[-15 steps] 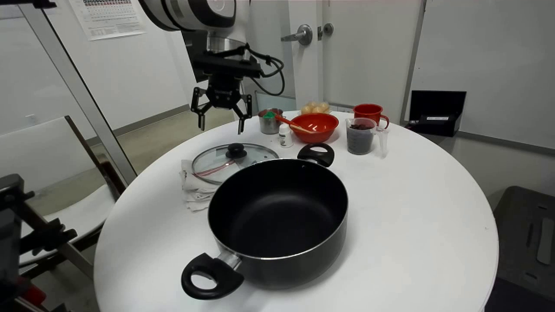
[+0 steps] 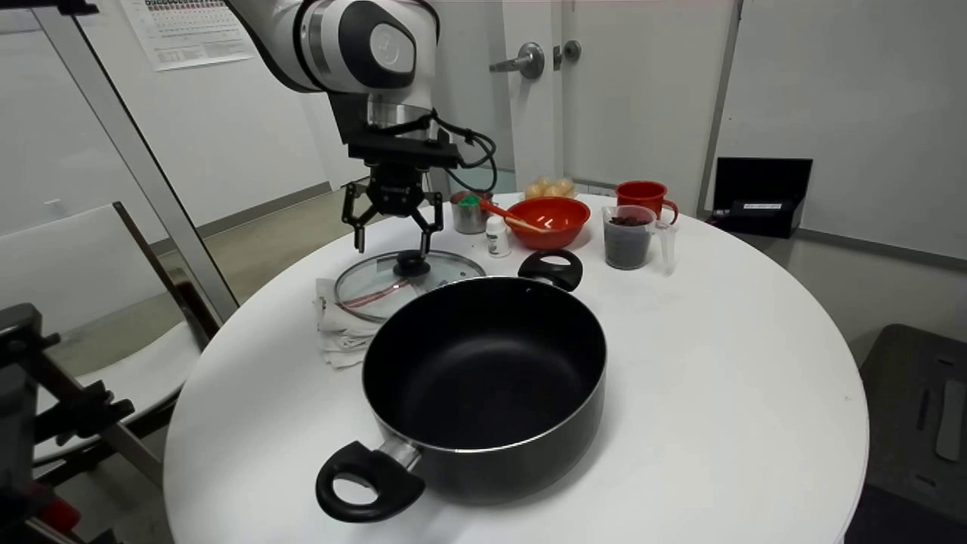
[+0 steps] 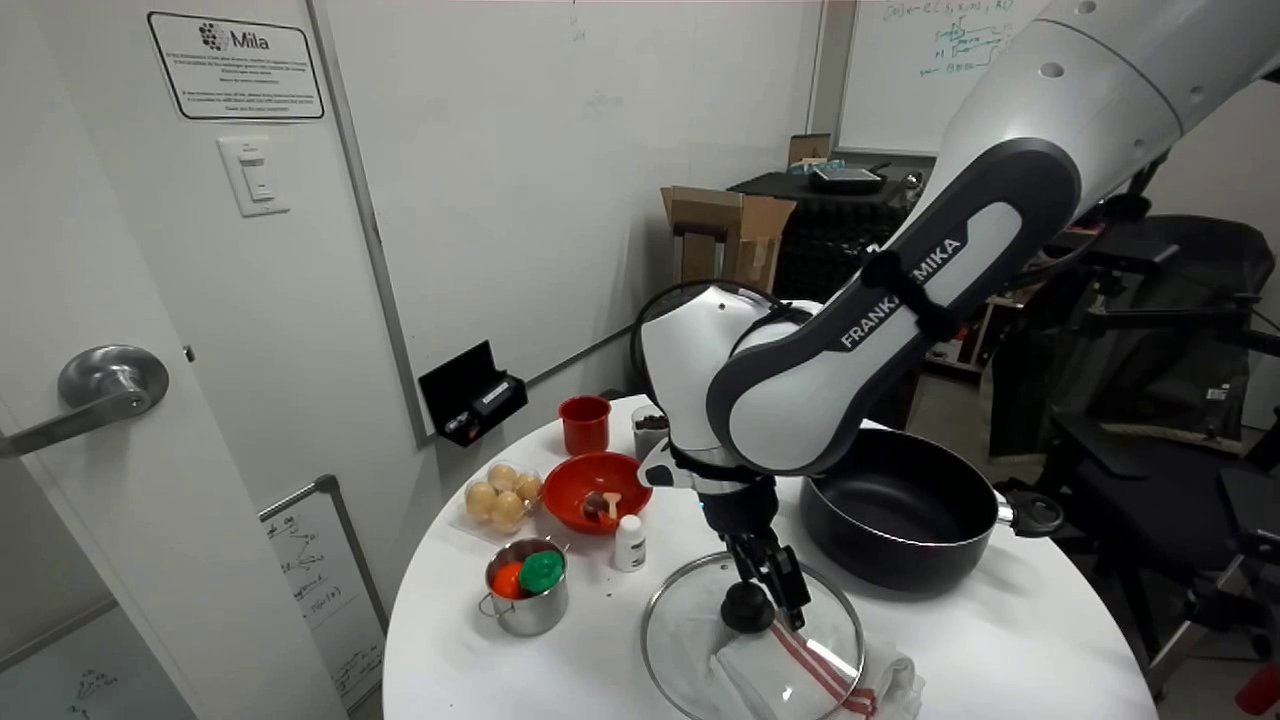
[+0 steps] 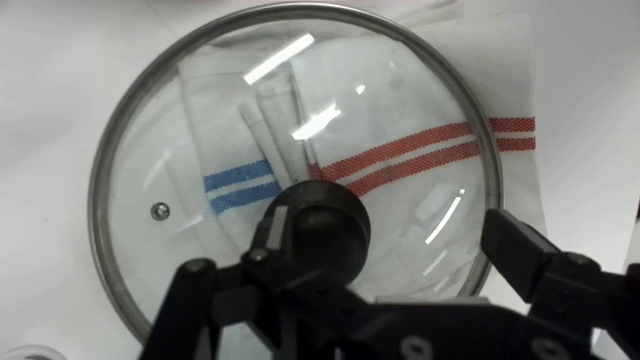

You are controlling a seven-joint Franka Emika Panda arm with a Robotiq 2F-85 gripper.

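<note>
A round glass lid [image 4: 150, 288] with a metal rim and a black knob [image 4: 330, 240] lies on a folded white cloth [image 4: 510, 72] with red and blue stripes. Above the lid hangs my gripper [image 2: 394, 251], open, its fingers pointing down and spread wide. In the wrist view one finger [image 4: 273, 234] overlaps the knob's left side, while the other finger [image 4: 510, 252] is far to the right, over the lid's rim. Nothing is held. An empty black pot [image 2: 489, 381] stands uncovered beside the lid, its two handles sticking out.
Behind the lid are a small steel pot [image 3: 531, 600], a white bottle [image 3: 630, 546], a red bowl [image 3: 576, 510], eggs [image 3: 504, 498] in a clear pack, a red mug [image 2: 641, 198] and a measuring cup [image 2: 627, 240]. The table's [image 2: 725, 390] right side is free.
My gripper has come down towards the lid and slightly to the right in exterior view 1, staying open. The lid, cloth and pot have not moved.
</note>
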